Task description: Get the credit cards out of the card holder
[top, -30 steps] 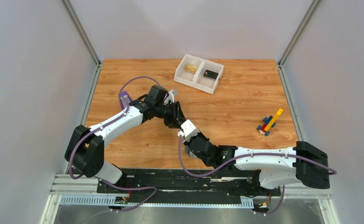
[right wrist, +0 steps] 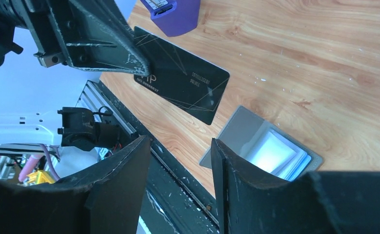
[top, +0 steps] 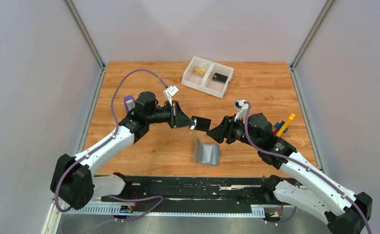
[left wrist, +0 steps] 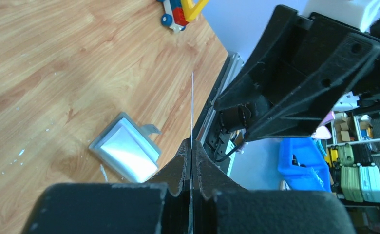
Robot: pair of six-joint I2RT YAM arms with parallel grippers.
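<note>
A black card (right wrist: 183,75) juts out from my left gripper, which is shut on its end. Seen edge-on in the left wrist view, the card is only a thin line. My right gripper stands open near the card's far end, with no card between its fingers. Below both grippers the grey card holder (top: 208,154) lies opened on the table. Its clear sleeves (right wrist: 275,153) show pale in the right wrist view; whether cards are inside I cannot tell.
At the back, a white two-part box (top: 208,76) has a gold card (top: 199,71) in its left compartment and a black card (top: 220,78) in its right. A purple object (top: 130,103) stands left, toy blocks (top: 281,127) right.
My right gripper has swung up and right, away from over the holder, and now faces the left one. The left arm has shifted slightly left, and the black card has come into view.
</note>
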